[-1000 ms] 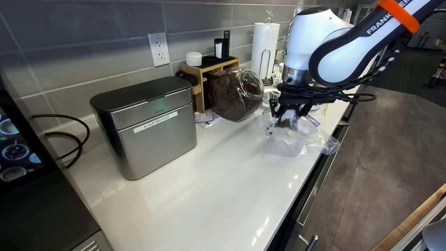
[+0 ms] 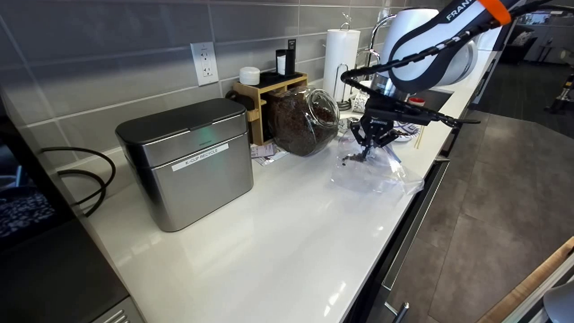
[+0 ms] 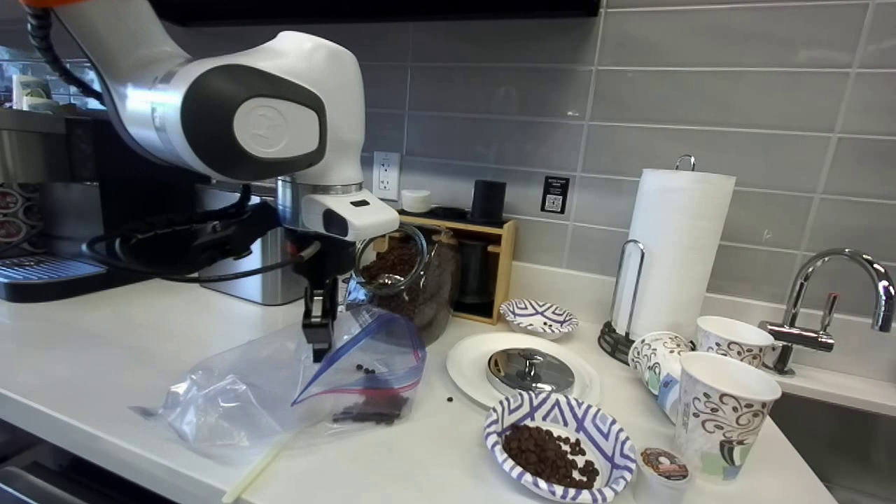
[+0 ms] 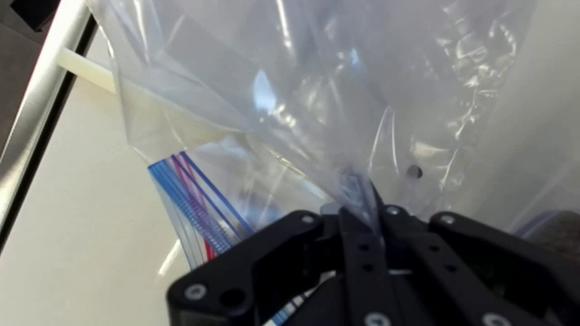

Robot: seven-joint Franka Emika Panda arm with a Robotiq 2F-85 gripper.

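Observation:
A clear zip-top plastic bag lies open on the counter, with some dark beans inside it near its zip edge. My gripper points down at the bag. In the wrist view the gripper is shut, and a gathered fold of the clear bag runs in between its fingertips. From the side, the gripper stands low over the bag, whose far end reaches the counter's front edge. How much film the fingers pinch is hidden.
A large glass jar of beans lies tilted close behind the bag. Right of it are a patterned bowl of beans, a white plate and paper cups. A steel bin stands left; the counter before it is clear.
The arm has tilted and its upper part has shifted. The fingers, spread apart earlier, are now together. The bag's loose end has drawn slightly back from the counter edge.

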